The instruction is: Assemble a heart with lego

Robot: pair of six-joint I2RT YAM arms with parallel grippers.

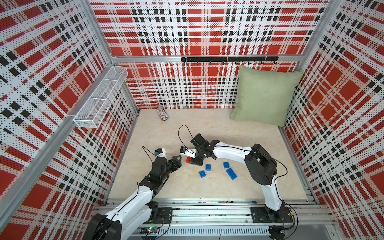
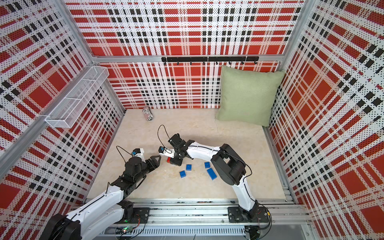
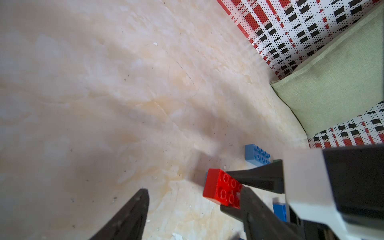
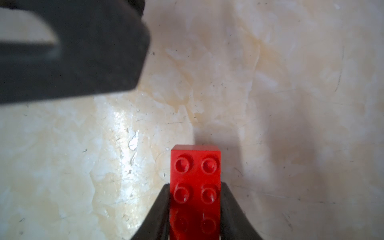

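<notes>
A red brick (image 4: 195, 172) with two rows of studs, facing up, is held between the fingers of my right gripper, which is shut on it. In the left wrist view the same red brick (image 3: 222, 187) appears just above the table, with a thin sliver of blue at its far edge. My left gripper is open with its fingers apart and nothing gripped; it stands left of the red brick (image 1: 188, 159) in the top left view. Three small blue bricks (image 1: 208, 167) (image 1: 202, 174) (image 1: 226, 164) and a longer blue brick (image 1: 231, 173) lie loose on the table.
At the back right a green pillow (image 1: 266, 96) leans on the wall, and a can (image 1: 162, 113) lies at the back left. A wire basket (image 1: 100, 98) hangs on the left wall. Bare table (image 1: 172, 132) stretches behind the arms. Both grippers are close together.
</notes>
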